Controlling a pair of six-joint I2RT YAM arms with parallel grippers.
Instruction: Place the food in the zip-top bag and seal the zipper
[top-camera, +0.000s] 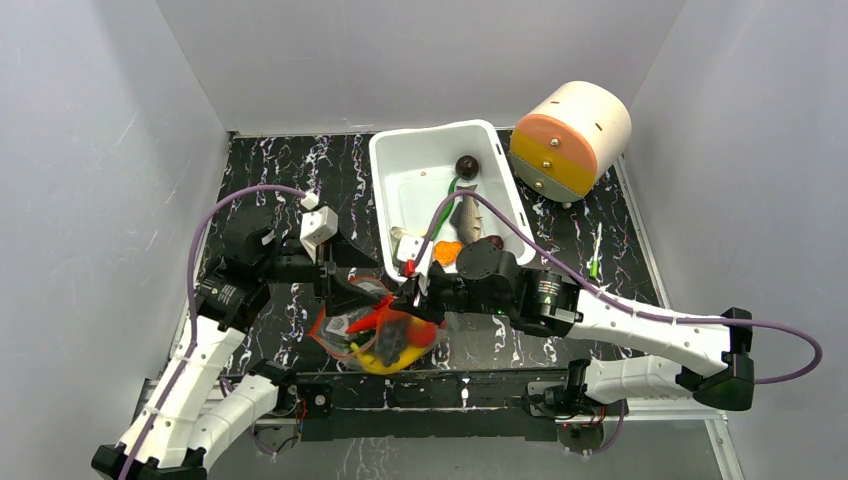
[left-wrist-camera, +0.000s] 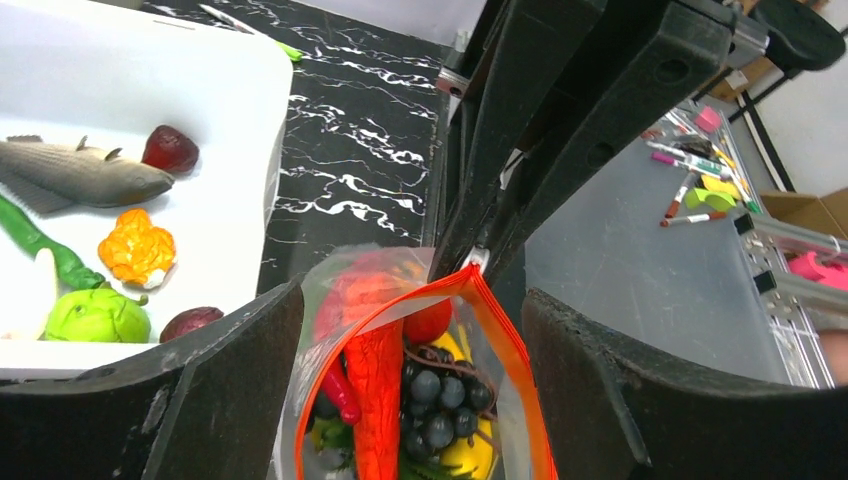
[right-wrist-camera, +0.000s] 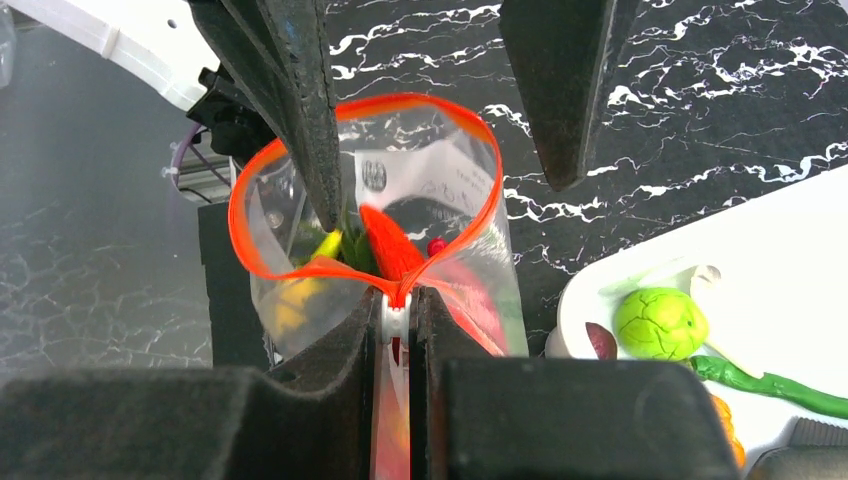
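Note:
The clear zip top bag (top-camera: 345, 335) has an orange-red rim and its mouth gapes open. Inside it are a carrot (left-wrist-camera: 375, 400), dark grapes (left-wrist-camera: 438, 430) and yellow and red food. My right gripper is shut on one end of the bag's rim, with a small white piece (right-wrist-camera: 395, 325) showing between its fingertips. My left gripper (top-camera: 370, 280) stands open at the bag's mouth, its fingers (left-wrist-camera: 205, 385) spread wide on either side of the rim. In the right wrist view one left finger (right-wrist-camera: 300, 120) overlaps the mouth; whether it is inside, I cannot tell.
Behind the bag stands a white bin (top-camera: 410, 160) holding a fish (left-wrist-camera: 85, 172), a green pepper (left-wrist-camera: 45, 235), a cauliflower (left-wrist-camera: 138, 248) and other food. A bread-box-like container (top-camera: 575, 130) is at the back right, with a green-tipped marker (top-camera: 597, 255) in front of it.

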